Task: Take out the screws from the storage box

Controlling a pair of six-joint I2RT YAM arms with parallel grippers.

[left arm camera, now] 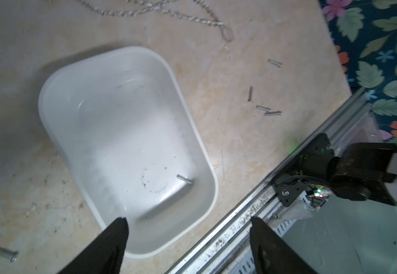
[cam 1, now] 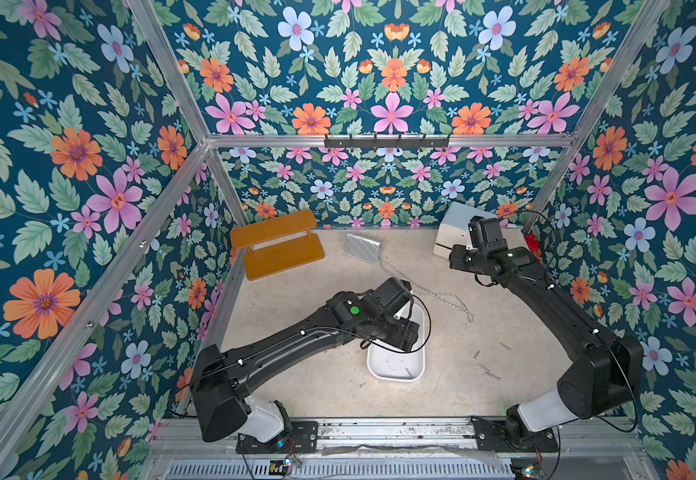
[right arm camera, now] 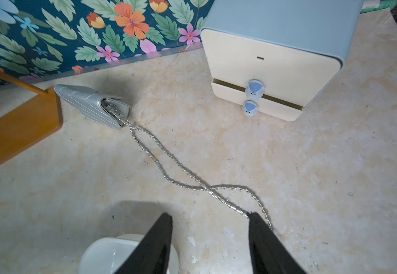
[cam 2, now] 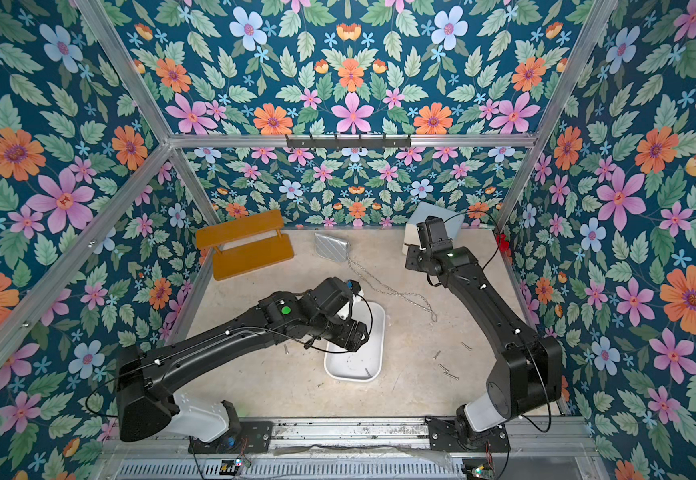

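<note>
A white open box (left arm camera: 130, 137) stands on the table, and one small screw (left arm camera: 185, 179) lies on its floor near one end. My left gripper is over the box, its fingers apart with nothing between them. Several screws lie loose on the tabletop to the right of the box; one more screw (left arm camera: 3, 251) lies on its left side. My right gripper is above the table in front of the blue and cream drawer cabinet (right arm camera: 271, 59), parted fingers empty. The drawers' insides are not visible.
A silver purse (right arm camera: 91, 104) lies at the back, its chain (right arm camera: 175, 162) trailing across the table towards the box. A brown wooden rack (cam 1: 275, 246) stands back left. Something red (cam 1: 532, 244) is at the back right. Tabletop with one screw on it lies left of the box.
</note>
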